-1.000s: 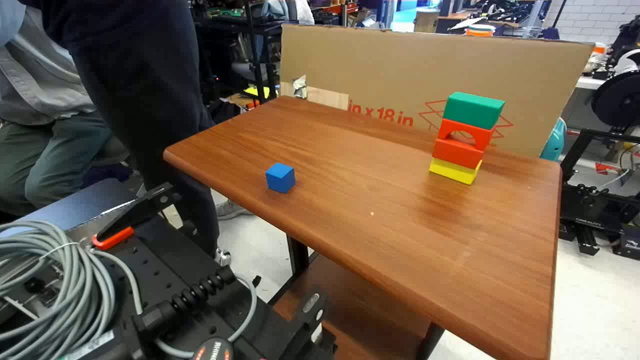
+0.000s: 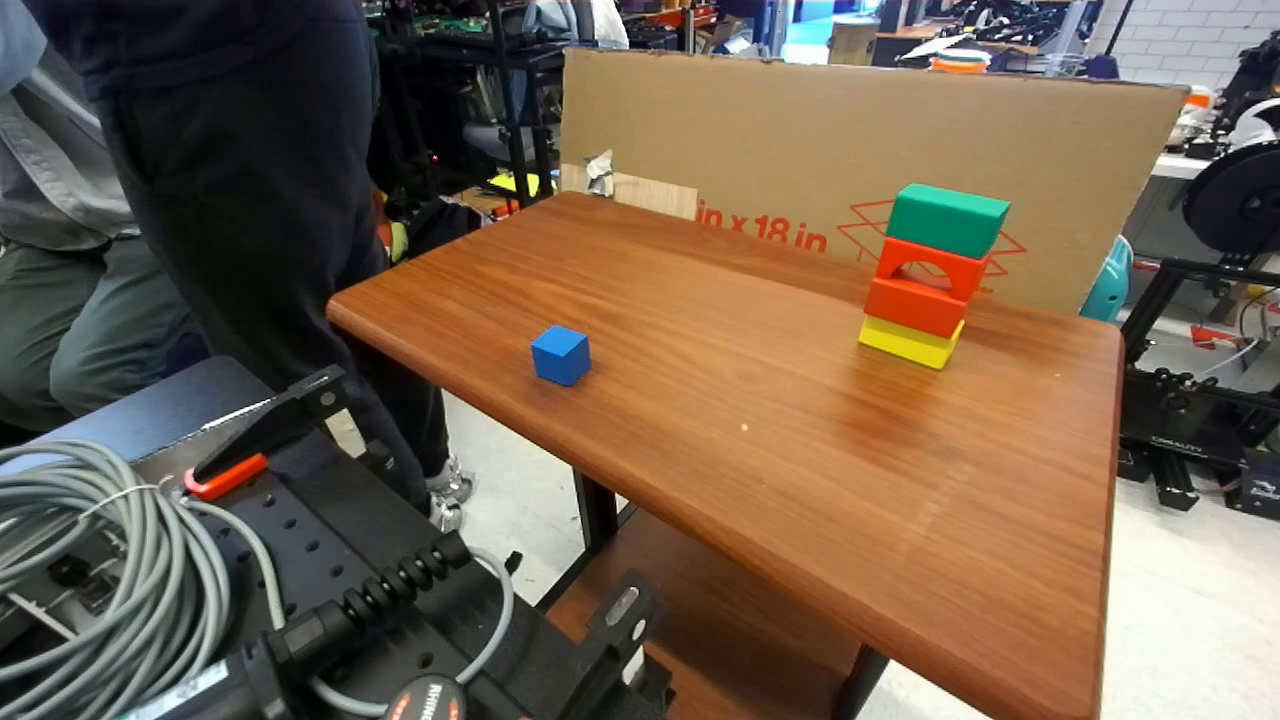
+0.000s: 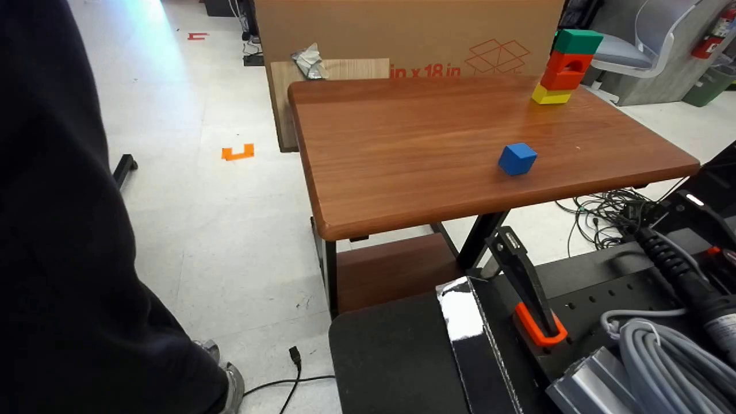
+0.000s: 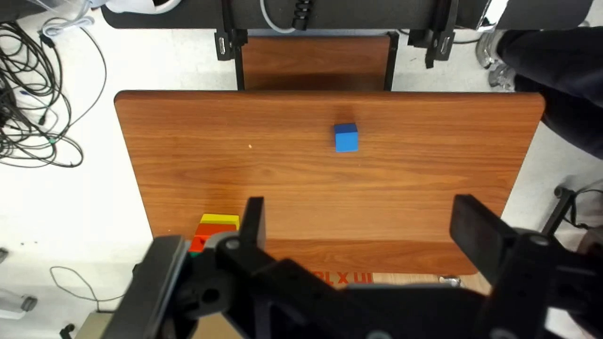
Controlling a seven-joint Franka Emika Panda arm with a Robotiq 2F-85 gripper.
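Observation:
A blue cube (image 2: 560, 356) lies alone on the wooden table, close to the edge on the robot's side. Toward the far edge stands a tower of blocks: a yellow block (image 2: 908, 342) at the bottom, red blocks (image 2: 917, 305) above it with an arch-shaped opening, and a green block (image 2: 948, 220) on top. In the wrist view my gripper is open high over the table, nothing between its fingers; the blue cube (image 4: 346, 141) appears well below. The left finger's side partly covers the tower there. Neither exterior view shows the gripper.
A cardboard sheet (image 2: 768, 132) stands upright behind the table (image 2: 720, 480). Much of the tabletop is bare. A person (image 3: 83, 241) stands beside the table. Coiled cable (image 2: 108, 552) and an orange-handled clamp (image 2: 228, 476) rest on the robot's base.
The standing person's legs have shifted slightly to the left in exterior view 1. The blue cube and the tower are where they were.

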